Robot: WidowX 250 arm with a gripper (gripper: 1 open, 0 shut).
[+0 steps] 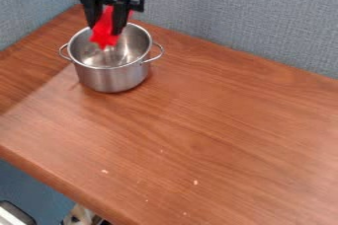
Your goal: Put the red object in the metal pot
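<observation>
The metal pot (117,75) stands upright at the back left of the wooden table, its two wire handles on either side. Over its opening is my black gripper (106,30), shut on the red object (103,34). The red object hangs down between the fingers, and its lower end appears in front of the pot's inner wall. Whether it touches the pot's bottom I cannot tell.
Bare wooden table (199,140) fills the right and front. Grey-blue walls (244,17) stand behind and to the left. Beyond the table's front left edge, dark equipment (16,212) shows in the corner.
</observation>
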